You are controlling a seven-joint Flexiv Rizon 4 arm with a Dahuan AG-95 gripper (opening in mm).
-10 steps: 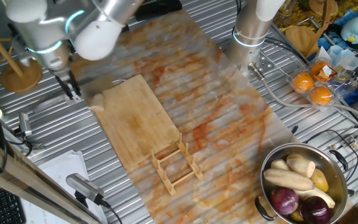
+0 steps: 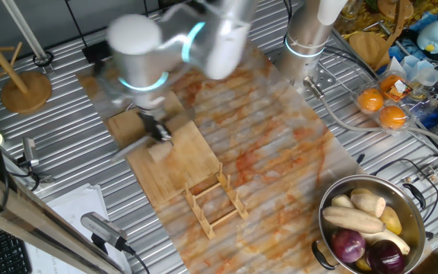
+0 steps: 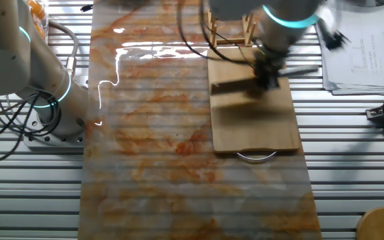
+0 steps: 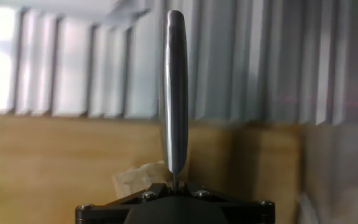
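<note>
A knife with a smooth metal handle [image 4: 175, 93] is clamped in my gripper, which is shut on it near where the handle meets the blade. In exterior view 1 the handle [image 2: 130, 148] points left past the board's edge, while the broad blade [image 2: 179, 120] reaches right over the wooden cutting board [image 2: 181, 164]. A pale piece [image 2: 160, 151] shows close under my gripper; whether it clings to the blade or lies on the board, I cannot tell. In exterior view 2 the blade [image 3: 233, 87] hangs over the board, casting a shadow.
A small wooden rack [image 2: 216, 205] stands at the board's near end. To the right, a metal pot [image 2: 327, 199] holds potatoes and purple vegetables. Papers [image 2: 74, 228] and a camera [image 2: 103, 228] lie left of the board. Between board and pot the marbled mat [image 2: 280, 167] is clear.
My gripper and the knife have moved right, from beyond the board's left edge to over the board. The pale piece has shifted the same way along with them.
</note>
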